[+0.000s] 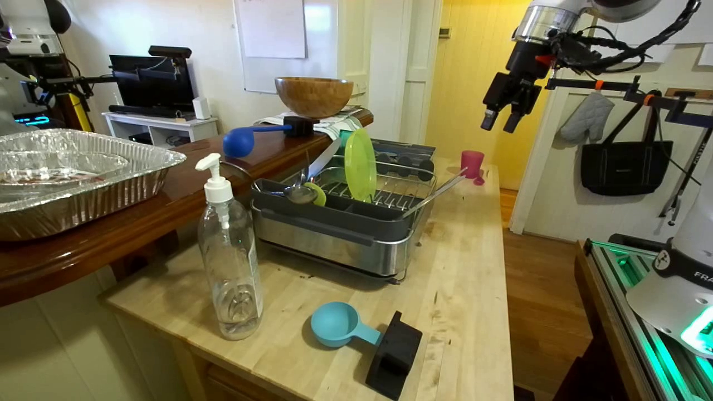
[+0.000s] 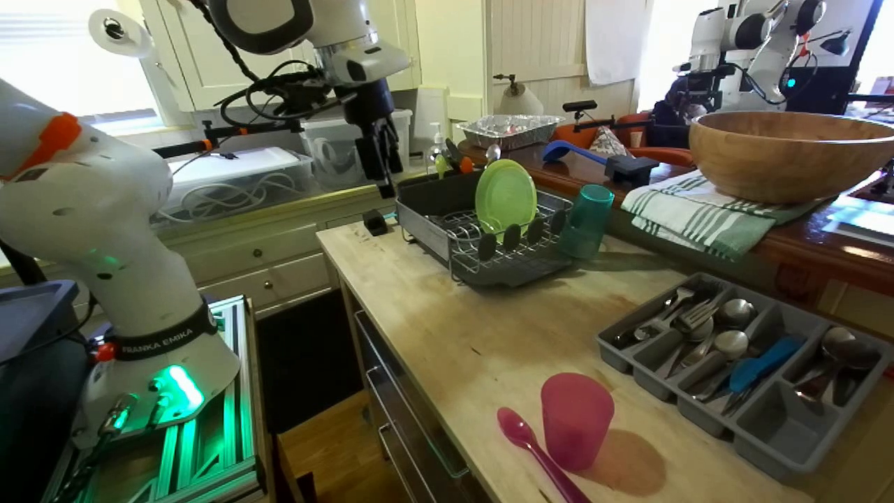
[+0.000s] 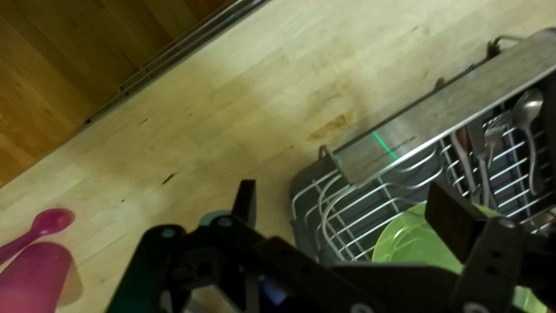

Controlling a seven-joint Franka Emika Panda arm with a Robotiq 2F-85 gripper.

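High over the counter, my gripper (image 1: 501, 123) stands open with nothing between its fingers. In the wrist view its dark fingers (image 3: 245, 203) are spread apart, with bare wood and part of the rack beneath. The dish rack (image 2: 436, 226) holds a green plate (image 2: 505, 197) on edge, cutlery (image 3: 490, 146) and a teal cup (image 2: 587, 222). A pink cup (image 2: 576, 419) sits upright on the counter, a pink spoon (image 2: 536, 448) beside it. Toward the other end lies a turquoise scoop (image 1: 336, 324) whose handle meets a black block (image 1: 394, 357).
A clear pump bottle (image 1: 230, 267) stands in front of the rack. A grey cutlery tray (image 2: 620, 356) lies on the counter. The raised ledge carries a wooden bowl (image 1: 314, 97), a blue ladle (image 1: 238, 142) and a foil pan (image 1: 80, 200). Bare counter runs alongside the rack.
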